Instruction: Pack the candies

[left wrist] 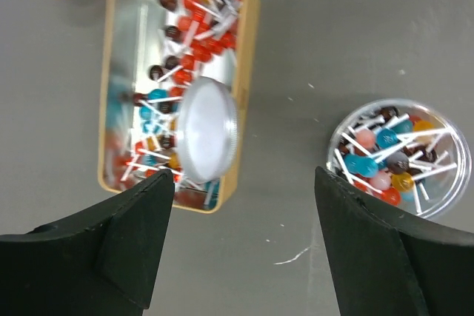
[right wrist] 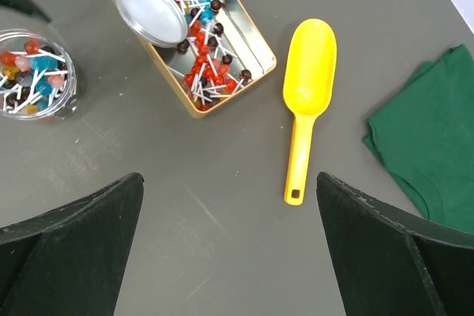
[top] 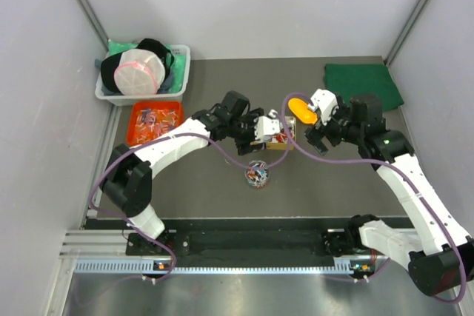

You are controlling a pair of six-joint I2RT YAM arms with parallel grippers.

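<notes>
A gold-rimmed tin box (left wrist: 243,49) holds many lollipops, and a round silver lid (left wrist: 207,131) lies across its rim on the candies. Beside the box stands a clear round jar (left wrist: 400,160) filled with mixed lollipops. My left gripper is open, its fingers above the gap between box and jar, nothing between them. The yellow scoop (right wrist: 309,72) rests on the table, its handle pointing to my right gripper, which is open and empty. From the top, the left arm hides part of the box.
A green cloth (right wrist: 426,138) lies at the right. On the left are an orange tray (top: 131,125) of wrapped items and a white bin (top: 185,83) with hats. The table's front right is clear.
</notes>
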